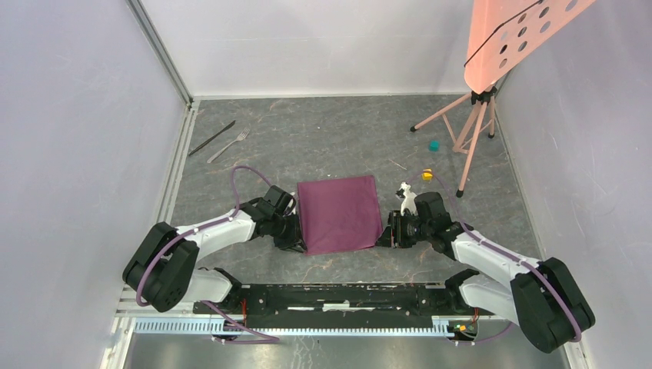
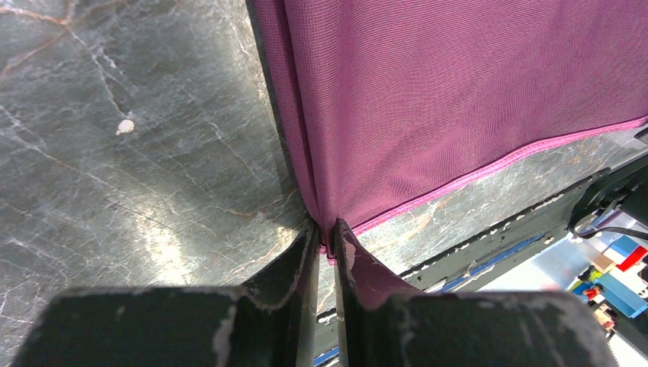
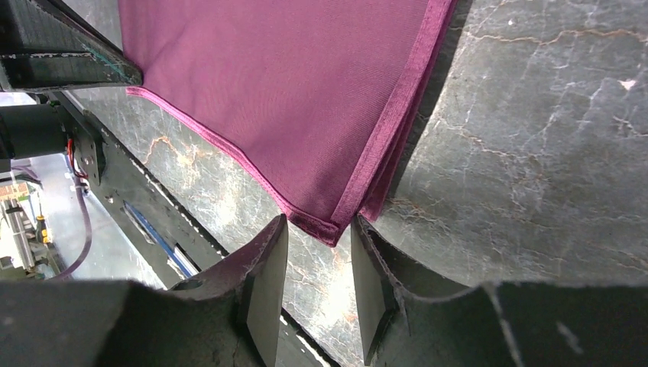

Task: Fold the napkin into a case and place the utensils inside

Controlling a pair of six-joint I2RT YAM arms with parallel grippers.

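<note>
The maroon napkin [image 1: 338, 214] lies folded in layers in the middle of the table. My left gripper is shut on its near left corner, the cloth pinched between the fingertips. At the near right corner my right gripper stands part open, its fingers on either side of the hemmed corner; a gap shows between the left finger and the right finger [image 3: 370, 264]. A knife [image 1: 211, 138] with a black handle and a silver fork [image 1: 228, 146] lie side by side at the far left of the table.
A pink tripod stand [image 1: 475, 127] occupies the far right. Near it lie a teal cube [image 1: 434, 146] and a yellow cube [image 1: 427, 175]. The grey table [image 1: 323, 138] is clear behind the napkin. A black rail [image 1: 338, 296] runs along the front edge.
</note>
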